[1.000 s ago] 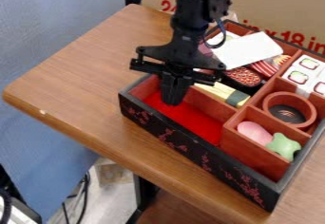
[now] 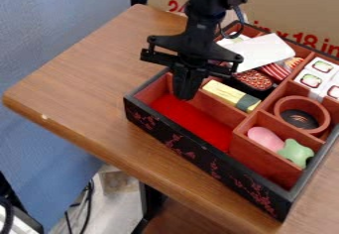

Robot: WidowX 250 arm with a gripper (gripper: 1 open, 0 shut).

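Observation:
My black gripper (image 2: 185, 79) hangs over the left end of a black-edged organizer box (image 2: 252, 183), above a red empty compartment (image 2: 192, 119); whether its fingers are open or shut I cannot tell. Beside it in the box are a pale yellow block (image 2: 228, 92), patterned items (image 2: 253, 79), a white card (image 2: 253, 49), white sushi-printed boxes (image 2: 316, 75), a round terracotta ring (image 2: 300, 119), a pink oval (image 2: 264, 138) and a green piece (image 2: 295, 153).
The wooden table (image 2: 86, 84) is clear to the left of the box. A cardboard box (image 2: 291, 5) stands behind, and cables hang below the table's near left edge.
The gripper has shifted slightly up over the last second, staying above the box's left end. The box's contents look unchanged.

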